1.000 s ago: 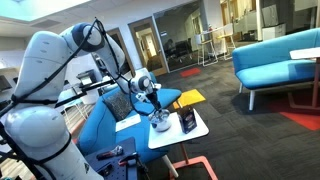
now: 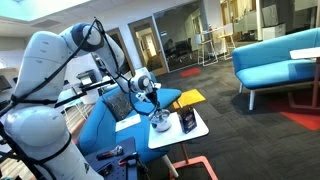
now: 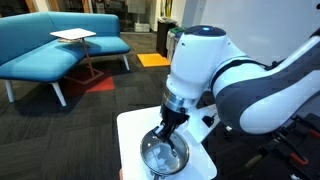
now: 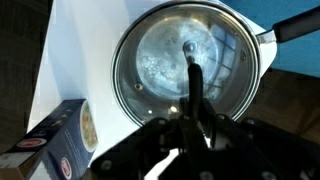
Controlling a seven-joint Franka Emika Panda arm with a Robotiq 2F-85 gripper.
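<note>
A round pot with a clear glass lid (image 4: pixel 150 80) and a dark long handle (image 4: pixel 300 25) stands on a white table. In exterior view 2 the lid (image 3: pixel 165 155) looks round and shiny below my arm. My gripper reaches over the lid from above, its dark fingers close together at the small knob in the lid's middle. They look shut on that knob, though the fingers largely cover it. Whether the lid sits fully on the pot's rim cannot be told. From exterior view 1, the pot (image 2: pixel 160 121) shows small beneath the gripper.
A dark printed box (image 2: pixel 187 119) stands on the white table (image 2: pixel 201 127) beside the pot; its colourful side (image 4: pixel 75 140) shows in the wrist view. A blue sofa (image 2: pixel 95 130) borders the table. Open carpet (image 2: pixel 245 140) lies to the right.
</note>
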